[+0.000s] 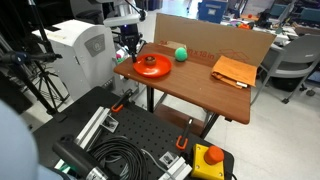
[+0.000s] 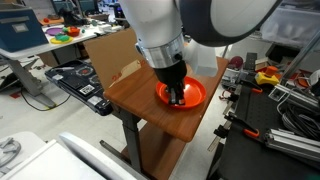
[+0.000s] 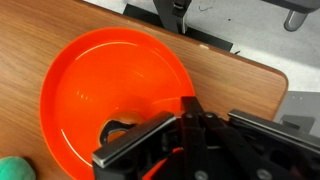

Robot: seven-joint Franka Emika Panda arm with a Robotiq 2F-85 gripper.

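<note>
A round orange-red plate (image 1: 158, 70) lies on the wooden table near its left end. On it rests a small brownish ring-like object (image 3: 118, 128) with a dark middle, partly covered by the gripper in the wrist view. My gripper (image 1: 131, 59) is at the plate's left side in exterior view 1. In exterior view 2 the gripper (image 2: 177, 103) appears in front of the plate. It is shut, and nothing shows between its fingers; the ring-like object lies apart on the plate.
A green ball (image 1: 181, 53) sits behind the plate, near the upright cardboard (image 1: 215, 40). An orange cloth (image 1: 234, 70) covers part of the table's right side. The table's front middle (image 1: 195, 92) is bare.
</note>
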